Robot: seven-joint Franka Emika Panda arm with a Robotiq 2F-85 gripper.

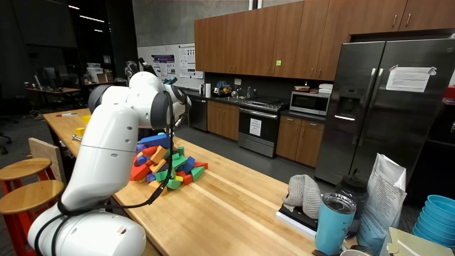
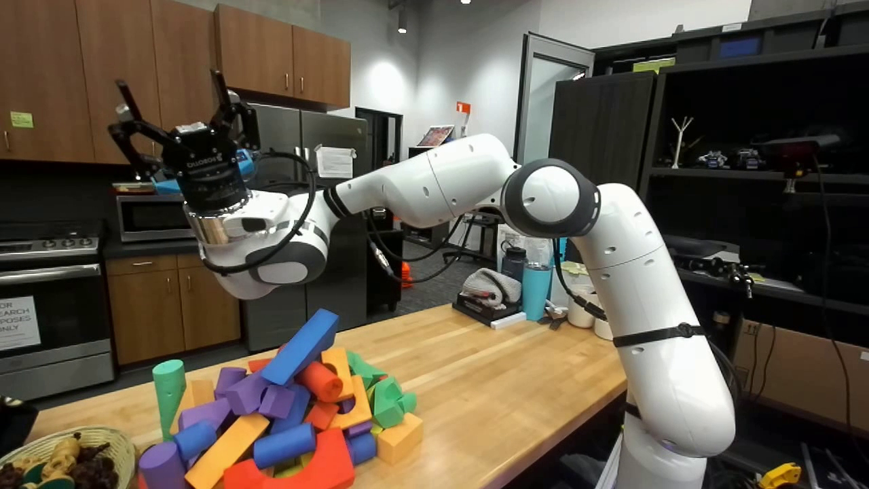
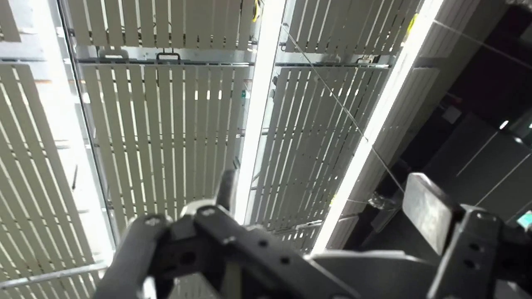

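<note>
My gripper (image 2: 171, 91) points upward, high above the table, and its two fingers stand wide apart with only air between them. In the wrist view the gripper also shows a broad gap, with the ceiling behind it. A heap of coloured blocks (image 2: 281, 407) lies on the wooden table, well below the gripper. A long blue block (image 2: 301, 346) rests tilted on top of the heap. From the other side, the arm and its cable partly cover the block heap (image 1: 160, 164), and the gripper is mostly hidden behind the arm.
A woven basket (image 2: 122, 448) sits beside the heap. A turquoise tumbler (image 1: 335, 224), a grey knitted cloth (image 1: 305, 194) and a paper bag (image 1: 384, 200) crowd the table's other end. Between them and the blocks, the tabletop (image 1: 239, 204) is bare.
</note>
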